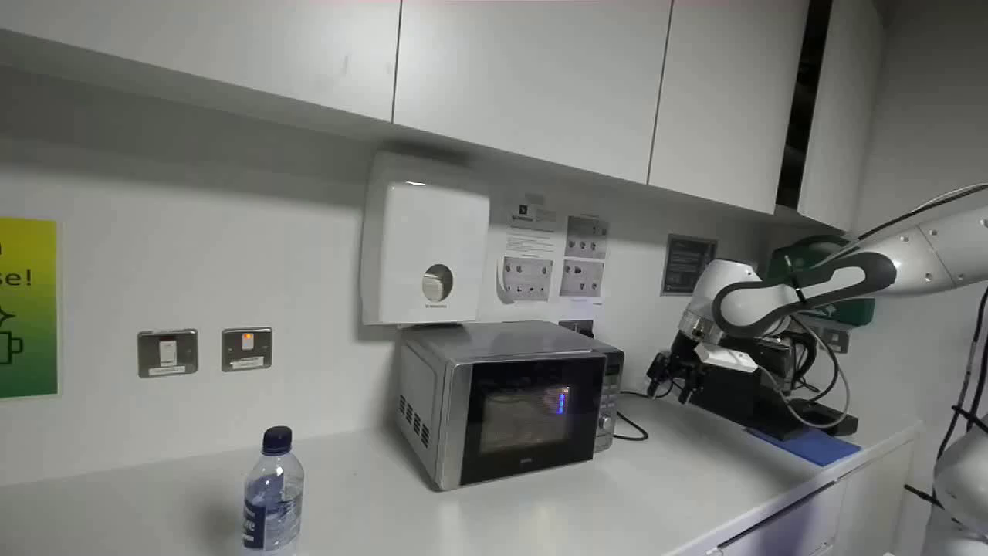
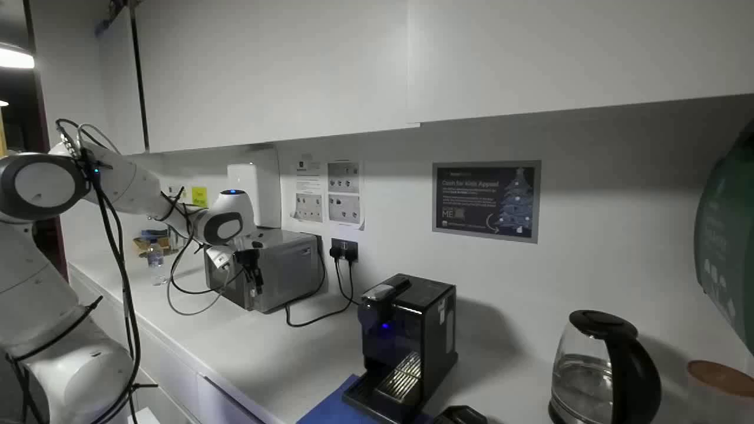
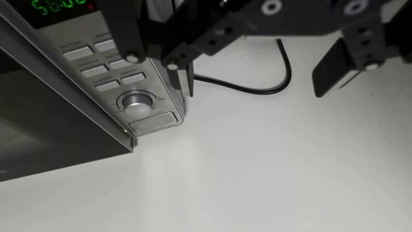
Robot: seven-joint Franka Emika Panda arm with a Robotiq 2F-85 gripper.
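Observation:
A silver microwave (image 1: 528, 417) stands on the counter against the wall, its door slightly ajar in the wrist view. The wrist view shows its control panel close up, with a green-lit display (image 3: 58, 5), several buttons and a round knob (image 3: 137, 105). My gripper is open, its two fingers wide apart with only counter and a black cable behind the gap. One finger pad (image 3: 186, 79) overlaps the panel's right edge in that view; whether it touches cannot be told. In exterior view 1 the gripper (image 1: 668, 388) hangs to the right of the microwave, above the counter.
A water bottle (image 1: 274, 496) stands left of the microwave. Toward the other end are a black coffee machine (image 2: 413, 346) on a blue mat (image 2: 328, 403) and a glass kettle (image 2: 587, 374). A power cable (image 3: 266, 92) loops behind the gripper. Counter before the microwave is clear.

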